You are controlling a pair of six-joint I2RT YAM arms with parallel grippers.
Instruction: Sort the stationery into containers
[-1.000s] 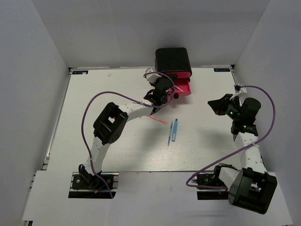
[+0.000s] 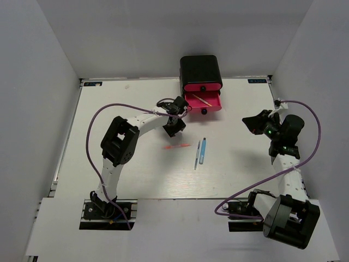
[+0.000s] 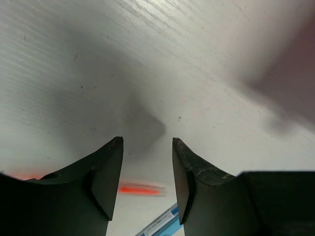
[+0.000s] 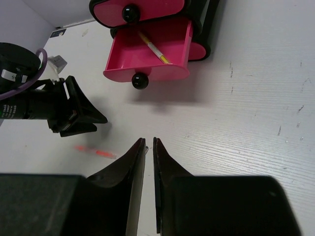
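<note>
A red pen lies crosswise on the white table, just in front of my left gripper; in the left wrist view the pen is blurred. That gripper is open and low over the table, with only bare surface between its fingertips. Right of the red pen lie a thin blue pen and a thicker light-blue marker. Inside the pulled-out pink drawer rests a yellow-and-white pen. At the right side hangs my right gripper, its fingers parted by a narrow, empty gap.
The black drawer unit stands at the back centre, its upper drawer closed. The open drawer juts forward with a round black knob. Bare table spreads on the left and right of the pens.
My left gripper went from beside the drawer unit down and forward toward the red pen. The red pen has turned from slanted to nearly level. The right arm barely shifted.
</note>
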